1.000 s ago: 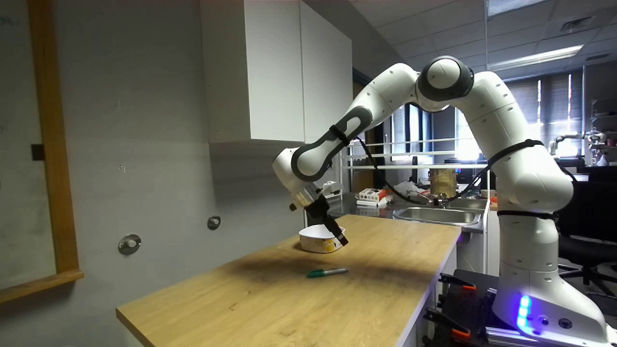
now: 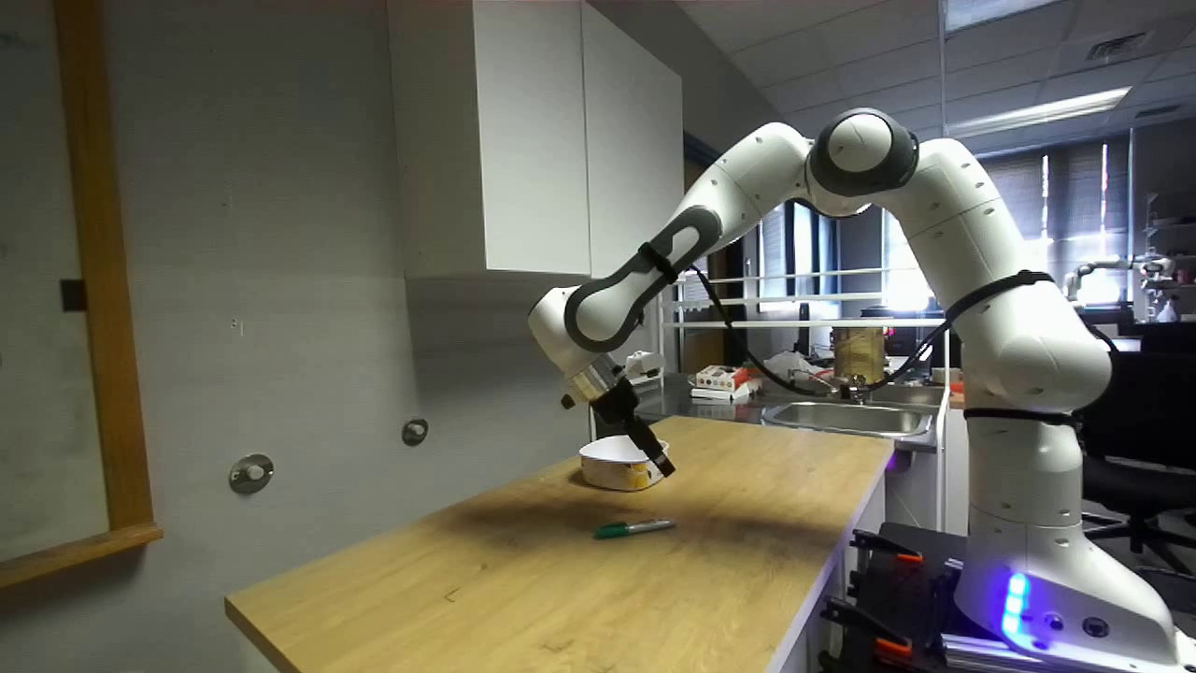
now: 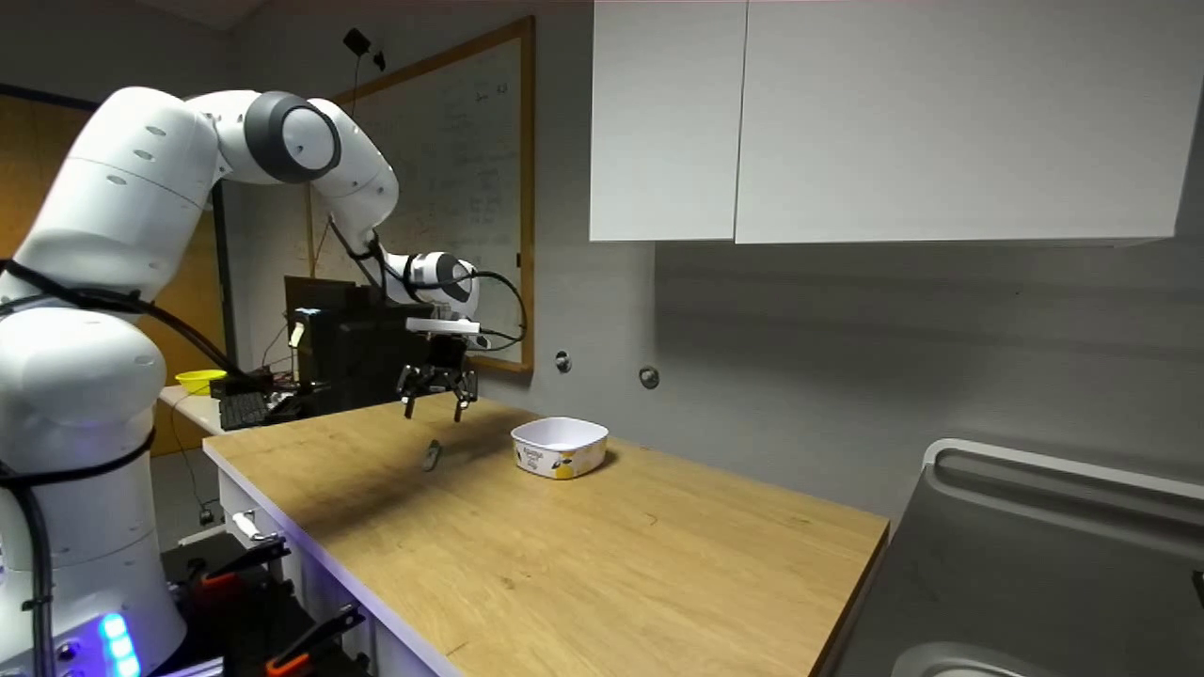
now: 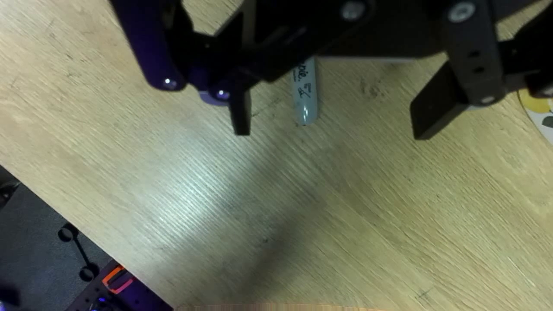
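A marker point(image 2: 635, 527) with a green cap and grey barrel lies on the wooden counter; the wrist view shows the rounded end of its barrel point(image 4: 305, 98), the rest hidden behind the gripper. Above the counter, apart from the marker, hangs my gripper point(image 3: 434, 416). Its fingers stand wide apart in the wrist view, and nothing is between the fingertips. A white tub point(image 3: 561, 447) with a lemon print sits upright on the counter near the wall. Only a sliver of its printed side shows at the wrist view's right edge.
The wooden counter point(image 3: 632, 542) is otherwise clear. A grey wall and an overhead white cabinet point(image 2: 533, 146) bound its back side. Black clamps point(image 2: 869, 628) stand beside the counter's edge near the arm's base, and a sink point(image 2: 848, 419) lies beyond the far end.
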